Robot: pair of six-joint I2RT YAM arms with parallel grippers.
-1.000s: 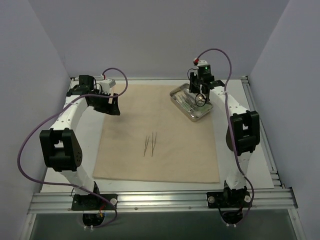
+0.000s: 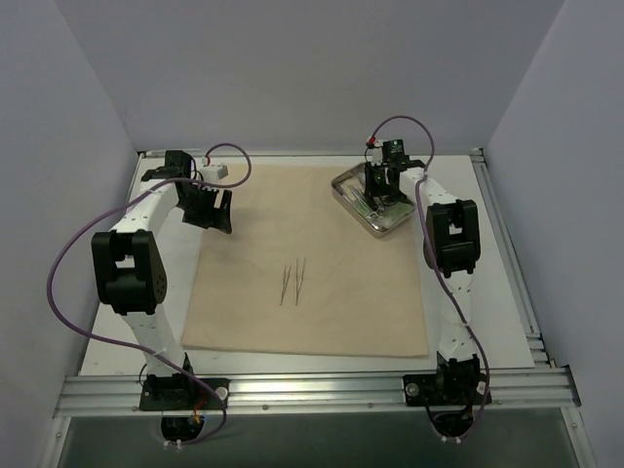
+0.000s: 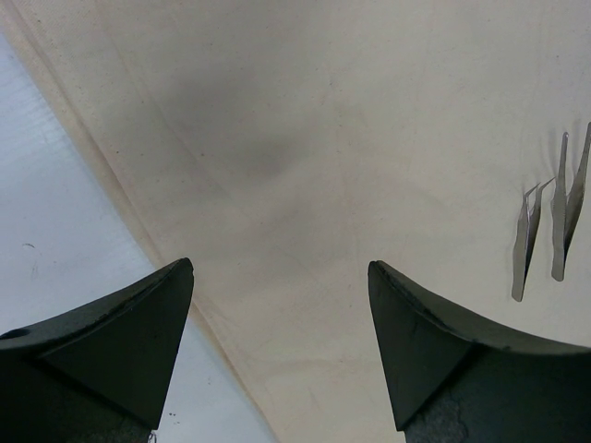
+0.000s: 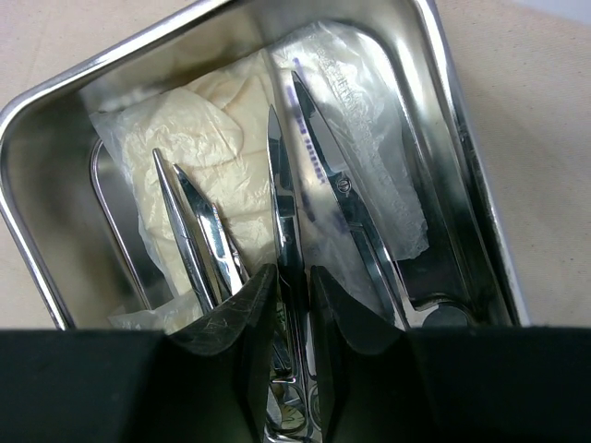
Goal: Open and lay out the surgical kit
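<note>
My right gripper is down in the steel tray, its fingers close around a long straight instrument; whether they grip it is unclear. Scissors lie to its right, and slimmer instruments to its left, on plastic packets. My left gripper stands open over the cloth's left side, empty. Two pairs of tweezers lie side by side on the cloth's middle.
The beige cloth is mostly clear around the tweezers. White table shows along both sides of it, with metal rails at the edges and grey walls behind and beside.
Over the last second my right arm has lowered into the tray. My left arm has shifted slightly, staying over the cloth's left side.
</note>
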